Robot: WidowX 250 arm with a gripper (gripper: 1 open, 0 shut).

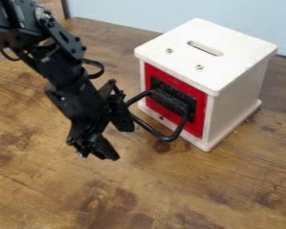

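A white box [227,63] with a slot in its top stands at the upper right. Its red front [198,125] holds a black panel with a black loop handle [170,138] sticking out low. Left of the handle, my black gripper [93,147] points down over the wooden table, clear of the box front. Its fingers are dark and small in view, so their state is unclear.
The wooden table [143,192] is bare across the front and at the far left. A pale wall [121,9] runs behind it.
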